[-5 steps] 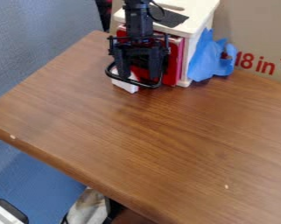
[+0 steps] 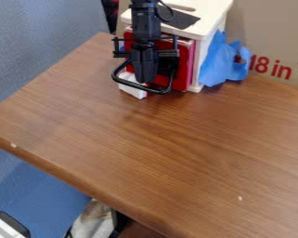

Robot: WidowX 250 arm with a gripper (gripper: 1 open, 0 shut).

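Observation:
My gripper [image 2: 144, 65] is at the top centre, in front of a white box-like unit [image 2: 203, 17] with a red front [image 2: 181, 67]. The black arm and a looped black frame cover much of that front. A white piece [image 2: 131, 89] shows low at the left, partly behind the gripper. I cannot tell whether the fingers are open or shut, or whether anything is between them.
The wooden table [image 2: 138, 158] is clear across its near and middle part. A blue crumpled item [image 2: 223, 61] is at the unit's right side, before a cardboard panel [image 2: 273, 42]. The table's left edge borders a blue-grey surface.
My gripper has shifted very slightly at the front of the white unit. The other things look unchanged.

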